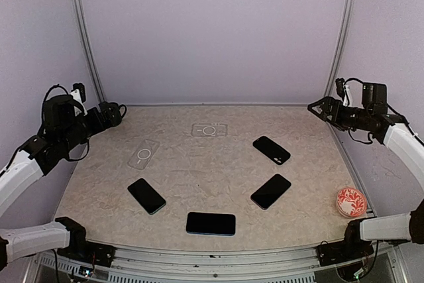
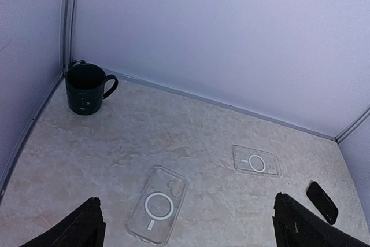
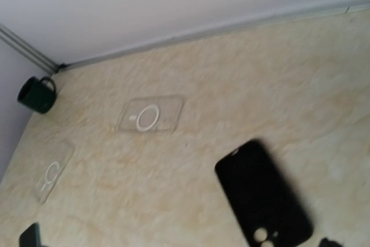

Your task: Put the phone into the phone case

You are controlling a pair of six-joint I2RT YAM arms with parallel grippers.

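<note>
Three dark phones lie flat across the front of the table: one at left (image 1: pixel 146 195), one at front centre (image 1: pixel 211 223) and one at right (image 1: pixel 270 191). Behind the right phone is a black case (image 1: pixel 271 150); its camera holes show in the right wrist view. Two clear cases with white rings, one at the back (image 1: pixel 209 130) and one at left (image 1: pixel 144 154), also rest on the table. My left gripper is open and empty, raised at the left side. At the right side, my right gripper (image 1: pixel 317 109) hangs open, clear of everything.
A dark green mug (image 2: pixel 85 89) stands in the back left corner, partly behind the left gripper in the top view. A red-and-white patterned round object (image 1: pixel 351 201) sits at the front right edge. The table centre is bare.
</note>
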